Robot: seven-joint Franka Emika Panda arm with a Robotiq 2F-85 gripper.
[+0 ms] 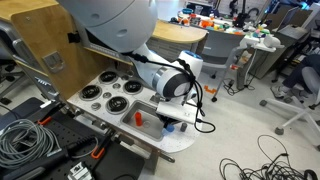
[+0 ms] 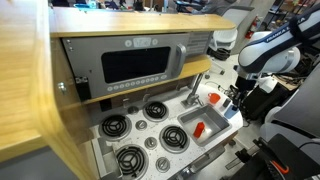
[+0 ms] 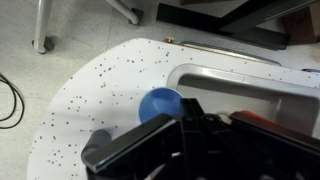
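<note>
A round blue object (image 3: 160,103), a bowl or cup, sits on the speckled white counter (image 3: 110,80) beside the sink. In the wrist view my gripper is shut, its tips overlapping the blue object's right edge; nothing shows between them. Whether they touch it I cannot tell. In the first exterior view the blue object (image 1: 168,127) is partly visible below the arm. A small dark grey cylinder (image 3: 98,140) stands at the counter's rounded end. Inside the sink lies a red object (image 2: 199,129).
The metal sink (image 3: 215,82) adjoins the blue object's spot. An orange-red cup (image 2: 214,98) stands behind the sink near the faucet (image 2: 193,97). Several stove burners (image 1: 116,104) lie on the sink's far side. Open floor surrounds the counter's rounded end.
</note>
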